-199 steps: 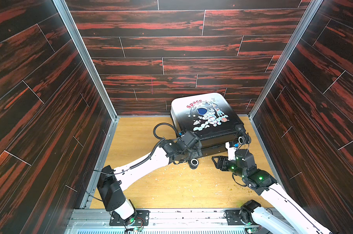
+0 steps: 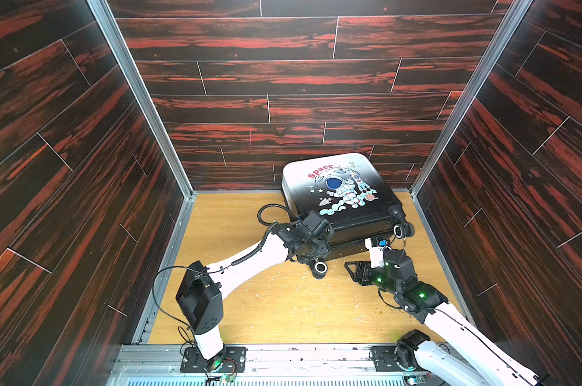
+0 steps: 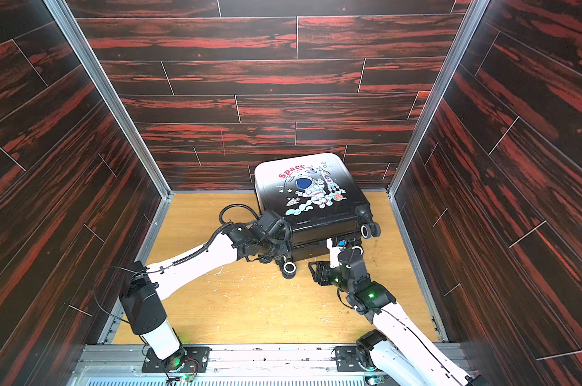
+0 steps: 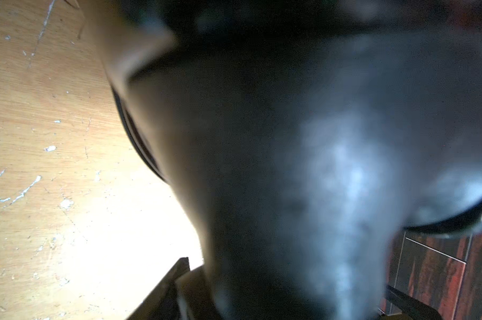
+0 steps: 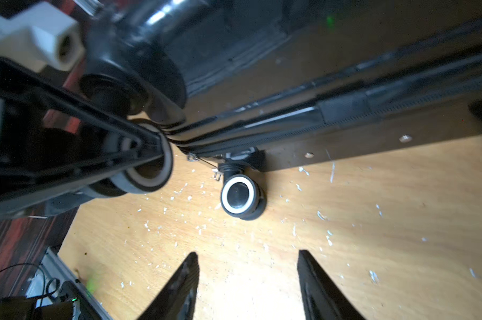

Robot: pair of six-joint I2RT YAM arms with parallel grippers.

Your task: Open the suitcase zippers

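A black-and-white suitcase [image 2: 336, 183] printed "Space" lies on the wooden floor [image 2: 220, 212]. My left gripper [image 2: 319, 244] is at its front-left corner; the left wrist view is filled by blurred black material between the fingertips, so whether it grips is unclear. My right gripper stands open and empty near the front-right corner, with a wheel [image 5: 238, 194] and the zipper strip [image 5: 347, 112] in front of it.
Dark red-streaked walls [image 2: 464, 90] enclose the floor at the back and sides, close behind the suitcase. Bare floor lies at the left and in front.
My left arm has moved slightly up and right at the suitcase corner. My right gripper has shifted slightly left and toward the front. The suitcase looks unmoved.
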